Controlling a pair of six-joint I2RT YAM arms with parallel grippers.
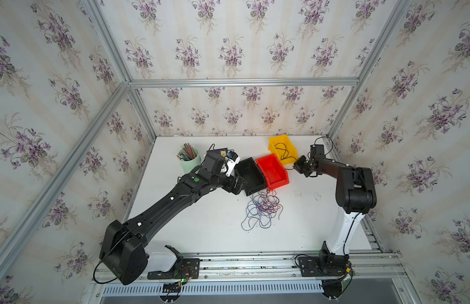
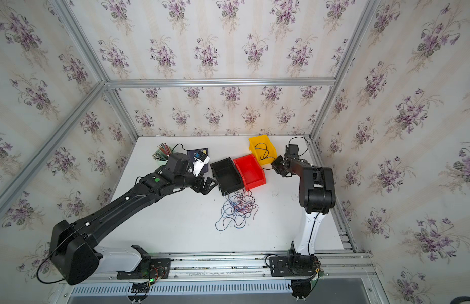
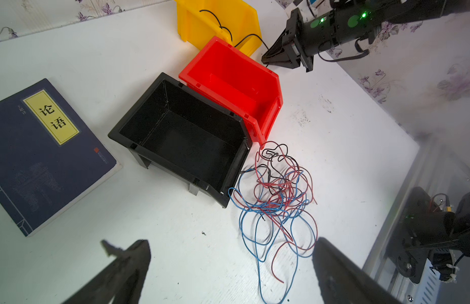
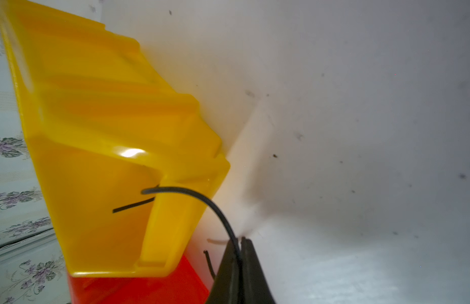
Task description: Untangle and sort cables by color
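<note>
A tangle of red, blue and black cables [image 3: 275, 212] lies on the table in front of the black bin [image 3: 179, 136] and red bin [image 3: 235, 83]. A black cable [image 4: 184, 191] hangs over the rim of the yellow bin [image 4: 108, 126] and runs to the fingertips of my right gripper, which is shut at the bin's near corner, the cable at or between its fingers. My left gripper [image 1: 234, 179] stands open left of the black bin, above the table, with nothing between its fingers in the left wrist view.
A dark blue book [image 3: 47, 157] and a green holder of sticks [image 1: 188, 163] are at the back left. The table front [image 1: 311, 217] is clear right of the tangle.
</note>
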